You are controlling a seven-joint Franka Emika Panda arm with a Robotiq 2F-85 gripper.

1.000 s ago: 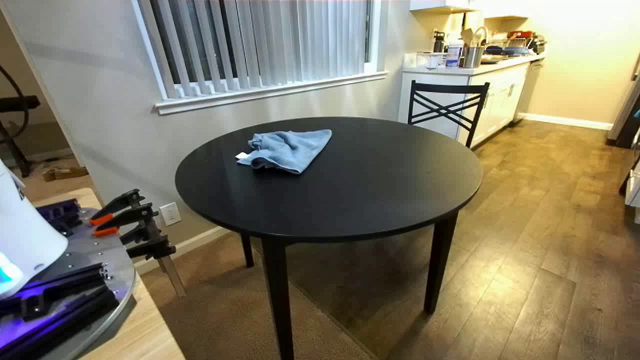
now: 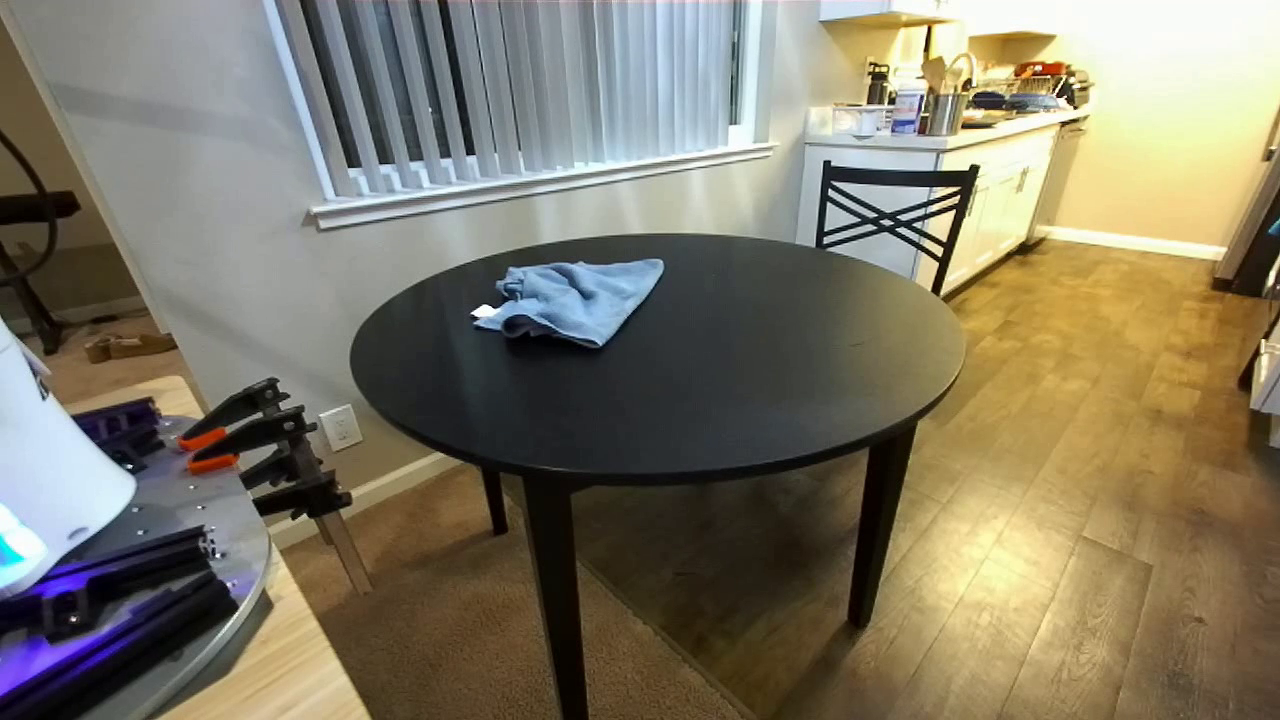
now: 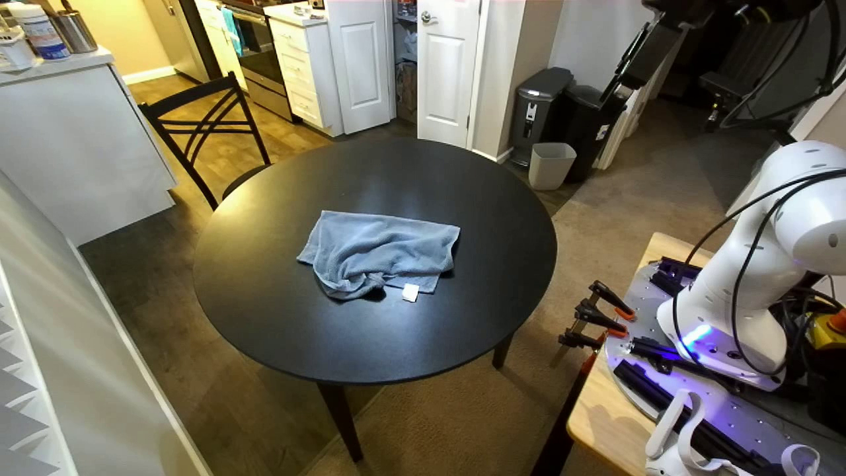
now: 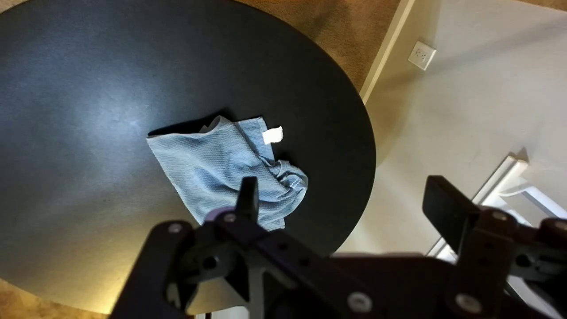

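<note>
A blue cloth [image 2: 582,298] lies rumpled on the round black table [image 2: 744,384], toward the window side. One part of it is bunched up, and a small white tag [image 3: 410,293] sticks out at its edge. From the wrist view, my gripper is high above the tabletop, its two fingers wide apart with nothing between them. The left finger [image 4: 248,199] overlaps the cloth [image 4: 212,165] in that picture without touching it. The second exterior view shows the gripper at the top right; it also has the white arm's base at the right.
A black chair [image 3: 207,131] stands against the table's kitchen side. The wall with a window sill [image 2: 540,186] runs close behind the table. Clamps [image 2: 258,438] grip the edge of the wooden stand under the arm. Apart from the cloth, the tabletop is bare.
</note>
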